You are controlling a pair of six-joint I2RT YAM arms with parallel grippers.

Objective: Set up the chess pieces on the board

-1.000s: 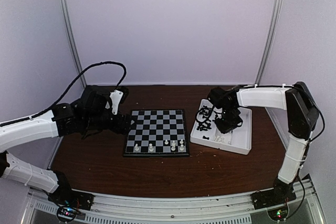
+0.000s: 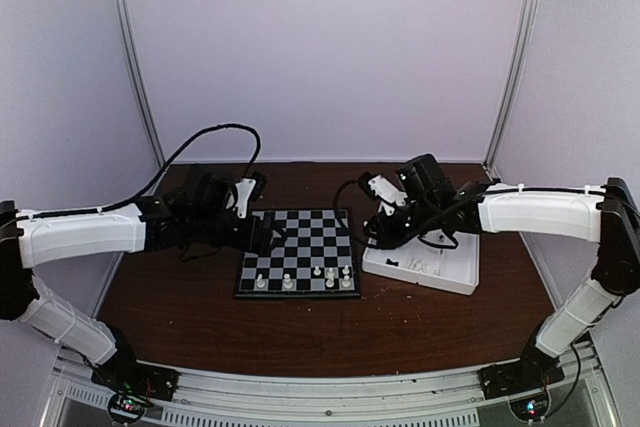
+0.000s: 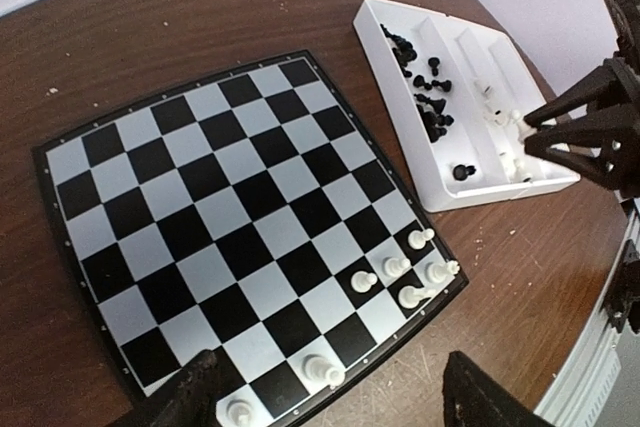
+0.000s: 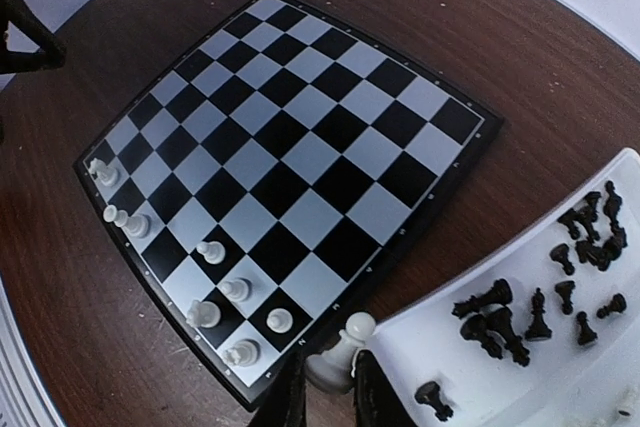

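The chess board (image 2: 300, 237) lies flat, with several white pieces along its near edge, bunched at the near right corner. Two stand further left: one white piece (image 3: 323, 372) and another white piece (image 3: 240, 413). Above the board's left-middle area hovers my left gripper (image 2: 277, 237), open; its fingers (image 3: 190, 392) are wide apart and hold nothing. My right gripper is shut on a white chess piece (image 4: 348, 347), tilted between its fingertips. In the top view that gripper is between the board and the tray, and its piece is hidden.
Right of the board sits a white tray (image 3: 440, 187) with compartments. Several black pieces (image 4: 505, 332) lie loose in it, and some white pieces (image 3: 490, 97) lie in another part. Bare table (image 2: 270, 332) stretches in front of the board.
My right gripper has moved left from over the tray toward the board, and the right arm has stretched out. The left gripper has shifted right, over the board. The pieces on the board look unmoved.
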